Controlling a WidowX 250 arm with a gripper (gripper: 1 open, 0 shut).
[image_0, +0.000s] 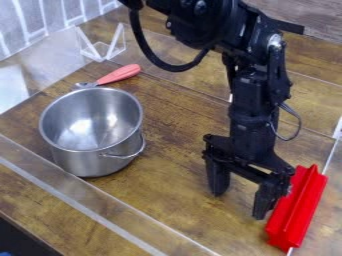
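Observation:
My black gripper (241, 190) hangs low over the wooden table at the centre right, fingers spread open and pointing down, with nothing visible between them. Just right of it lies a red tray-like object (299, 210), partly behind the right finger. A steel pot (91, 130) with a wire handle stands to the left of the gripper. A red-handled utensil (118, 74) lies behind the pot.
Clear plastic pieces (60, 55) and a pale railing sit at the upper left. The wooden table (147, 215) is bare in the front middle. A pale strip runs along its left front.

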